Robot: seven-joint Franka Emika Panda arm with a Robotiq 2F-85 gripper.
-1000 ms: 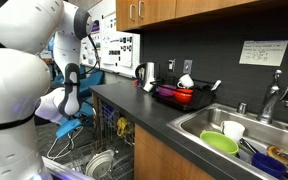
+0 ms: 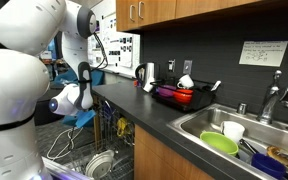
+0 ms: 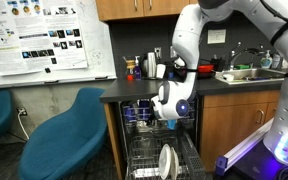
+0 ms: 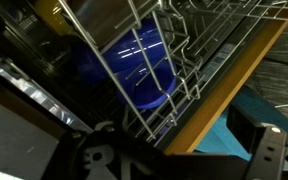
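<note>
My gripper is open, its two fingers far apart at the bottom of the wrist view with nothing between them. In that view, a blue dish point(image 4: 142, 78) shows behind the white wires of a rack point(image 4: 134, 108), ahead of the gripper and apart from it. From the second exterior view, the gripper point(image 3: 171, 124) hangs low over the open dishwasher's rack. White plates point(image 3: 168, 160) stand in the lower rack, in front of the arm. The first exterior view shows the gripper point(image 2: 84, 120) small, left of the counter.
A long dark counter point(image 2: 149, 112) borders the arm on the right. On it are a red bowl point(image 2: 184, 96) in a dark rack and a sink point(image 2: 199, 122) with a green bowl point(image 2: 217, 142). A blue chair point(image 3: 69, 140) stands left of the dishwasher.
In the first exterior view, the arm and gripper have moved right, toward the counter, and slightly up. The plates and the things on the counter have stayed where they were.
</note>
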